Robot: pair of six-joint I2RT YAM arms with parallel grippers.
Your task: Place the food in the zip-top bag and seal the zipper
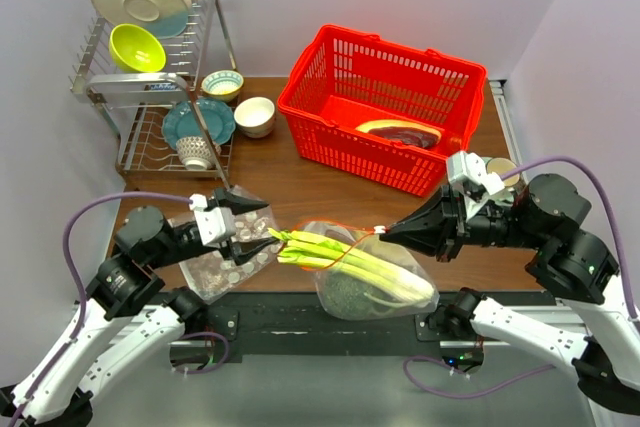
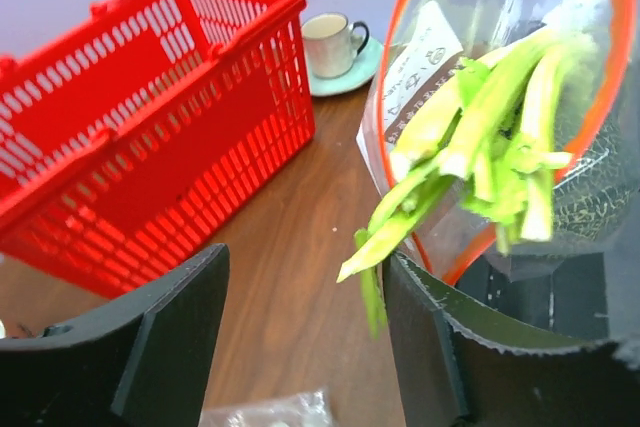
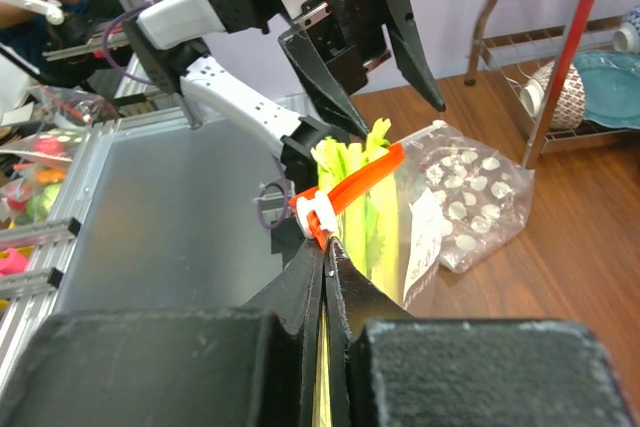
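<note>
A clear zip top bag with an orange-red zipper rim hangs from my right gripper. That gripper's fingers are closed on the white slider at one end of the rim. Green celery lies inside, its cut tops poking out through the open mouth toward the left; something dark green shows lower in the bag. My left gripper stands open beside those tops, with nothing held. In the left wrist view, the celery's lowest tip is close to its right finger.
A red basket with a packaged item in it stands at the back. A dish rack is at back left. Under the left gripper lies a dotted plastic bag. A mug sits behind my right arm.
</note>
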